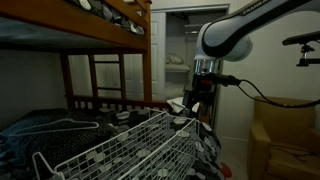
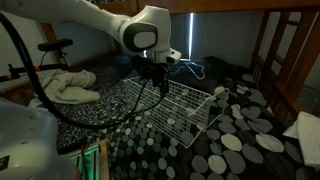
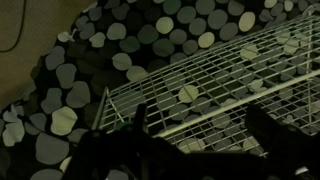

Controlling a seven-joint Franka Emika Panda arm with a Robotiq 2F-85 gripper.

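My gripper stands open, its two dark fingers set wide apart in the wrist view, with nothing seen held between them. Below and beyond them lies a white wire rack (image 3: 215, 95) on a dark cover patterned with grey and pale dots. In exterior view 1, the gripper (image 1: 196, 100) hangs down at the rack's far right end; the rack (image 1: 115, 155) fills the lower middle. From the opposite side, the gripper (image 2: 158, 84) appears above the rack (image 2: 185, 108). Whether the fingers touch the wire cannot be told.
A pale clothes hanger (image 1: 50, 128) lies on the dark bedding at left. The upper bunk (image 1: 70, 30) overhangs that side. An armchair (image 1: 285, 145) stands at right. White cloth (image 2: 305, 130) lies on the bed's far edge.
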